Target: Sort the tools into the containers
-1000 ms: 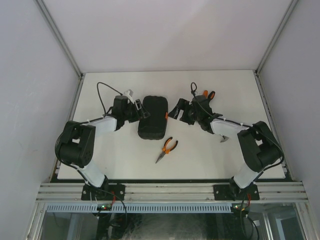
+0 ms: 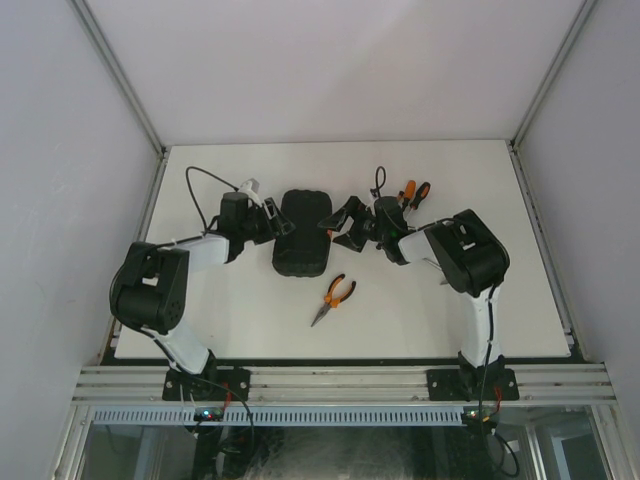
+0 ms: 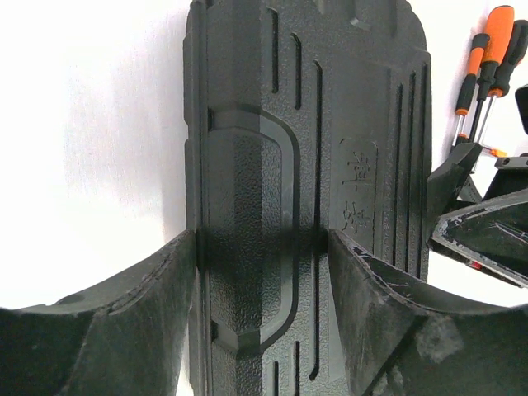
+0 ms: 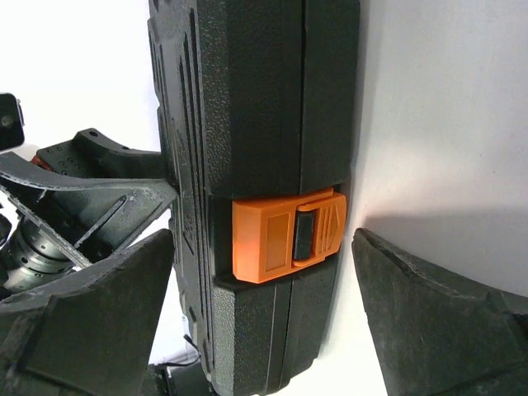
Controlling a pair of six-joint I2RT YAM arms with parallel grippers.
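A black toolbox (image 2: 300,245) lies closed in the middle of the table, its orange latch (image 4: 280,235) facing right. My left gripper rests over its left part, fingers part open against the case. My right gripper stands open at the right side, fingers either side of the latch. Orange-handled pliers (image 2: 334,296) lie below the box. Screwdrivers (image 3: 495,45) with orange and black handles lie behind the right arm.
The white table (image 2: 200,310) is clear at the front left and back. Other tools are partly hidden under the right arm at the right.
My right gripper has moved left up to the latch side of the box, its arm folding inward. The box has shifted slightly left. The left arm has barely moved.
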